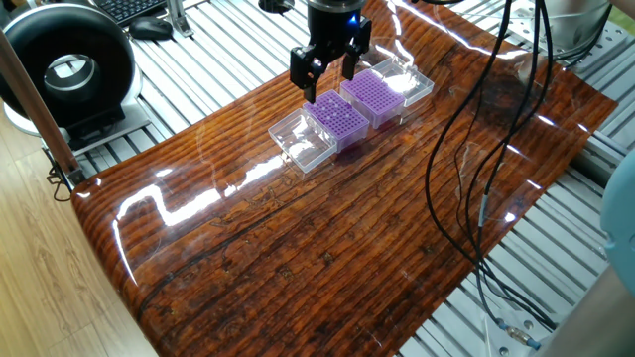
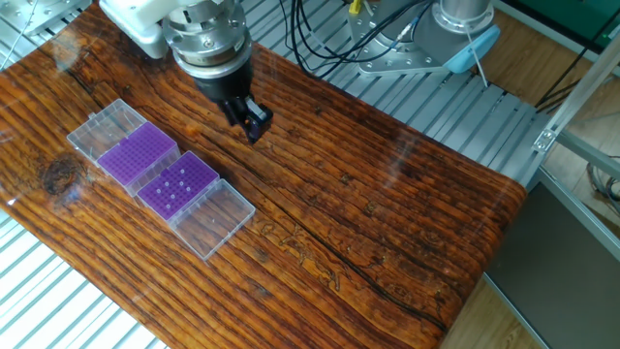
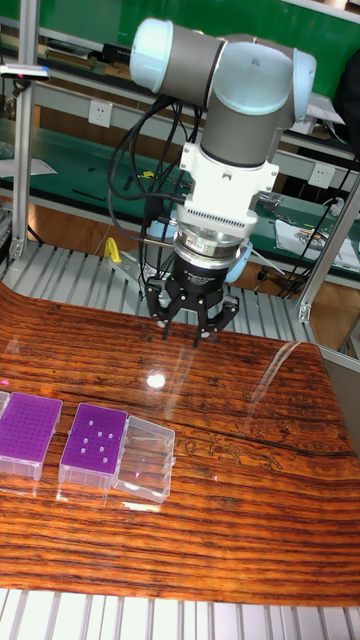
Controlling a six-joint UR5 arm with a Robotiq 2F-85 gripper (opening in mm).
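Observation:
My gripper (image 1: 328,87) hangs above the table with its fingers apart and nothing visible between them; in exterior view 3 the gripper (image 3: 181,337) also shows open. In exterior view 2 it stands to the right of two purple racks in clear boxes. One rack (image 2: 181,180) carries several small pale tubes standing in its holes. No tubes show in the other rack (image 2: 139,151). Each box has a clear lid folded out flat: one lid (image 2: 215,219) beside the rack with tubes, the other lid (image 2: 101,131) beside the rack without.
Most of the glossy wooden table (image 1: 288,258) is bare. Black cables (image 1: 486,188) hang along its right side in exterior view 1. A slatted metal frame surrounds the table, with a large black ring-shaped object (image 1: 69,22) at the far left.

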